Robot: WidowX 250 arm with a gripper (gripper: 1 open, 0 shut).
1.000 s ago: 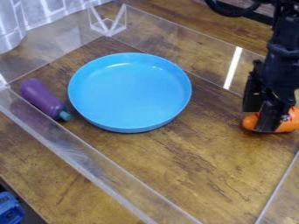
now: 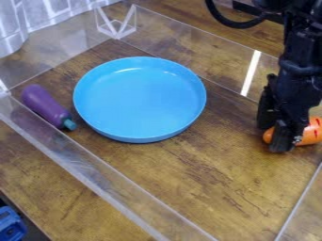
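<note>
The black gripper (image 2: 283, 127) hangs low at the right edge of the view, over an orange object (image 2: 303, 132) that lies on the wooden table. The gripper's fingers reach down onto the orange object and partly hide it; whether they are shut on it is unclear. A blue round plate (image 2: 139, 95) lies left of centre, and a purple eggplant-like toy (image 2: 45, 106) lies at the far left.
Clear plastic walls run round the wooden work area (image 2: 164, 188). A small blue object (image 2: 8, 226) shows at the bottom left corner, outside the wall. The table in front of the plate is clear.
The gripper has moved slightly down over the orange object since about a second ago. The plate and the purple toy have not moved.
</note>
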